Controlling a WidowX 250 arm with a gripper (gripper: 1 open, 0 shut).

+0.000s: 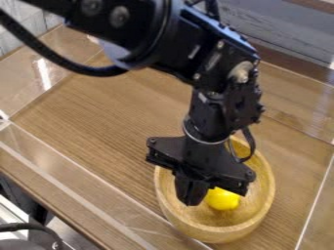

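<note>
My black gripper (pixel 193 190) hangs over the near-left part of a wooden bowl (pixel 241 221) on the table, its fingers shut with nothing visible between them. A yellow object (pixel 224 199) lies inside the bowl, just right of the fingertips and partly hidden by the gripper body. The back of the bowl is mostly hidden behind the arm.
The wooden table (pixel 92 127) is clear to the left and behind the bowl. A pale wall runs along the back, and the table's edge crosses the lower left, with dark cables beyond it.
</note>
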